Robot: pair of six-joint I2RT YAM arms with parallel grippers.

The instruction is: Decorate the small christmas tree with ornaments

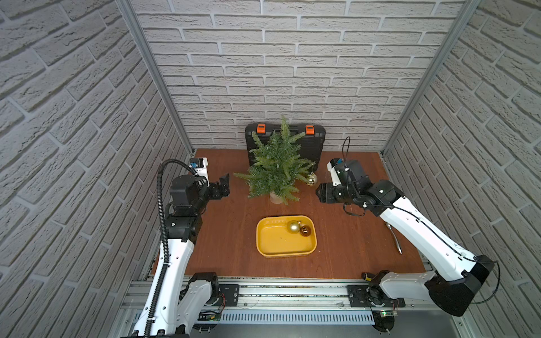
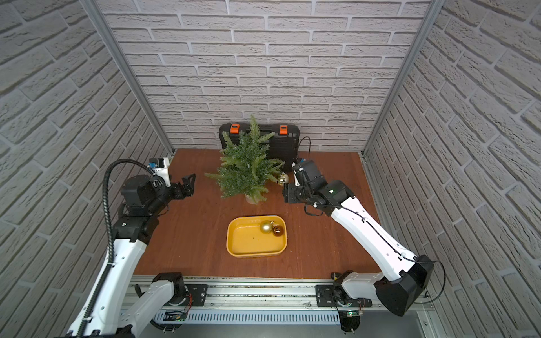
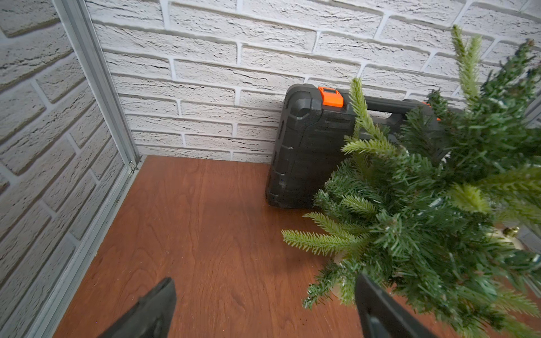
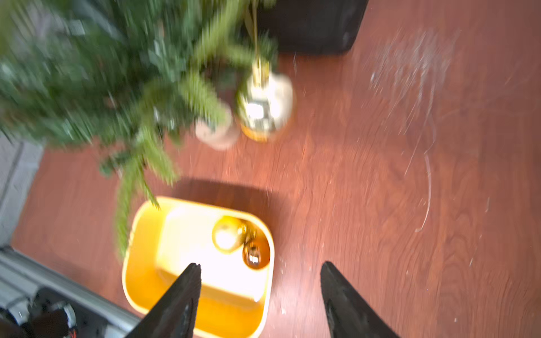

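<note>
The small green tree [image 1: 276,163] stands in a pot at the middle back. A gold ornament [image 4: 265,107] hangs from a branch on its right side. A yellow tray [image 1: 267,248] in front holds a gold ball [image 1: 293,226] and a bronze ball [image 1: 305,230]. My left gripper is open, empty, left of the tree. My right gripper is part open above the table, right of the tree, with nothing between its fingers.
A black case [image 3: 296,157] with orange latches stands against the back wall behind the tree. A spoon-like utensil [image 1: 397,242] lies at the right. The table's back left is clear.
</note>
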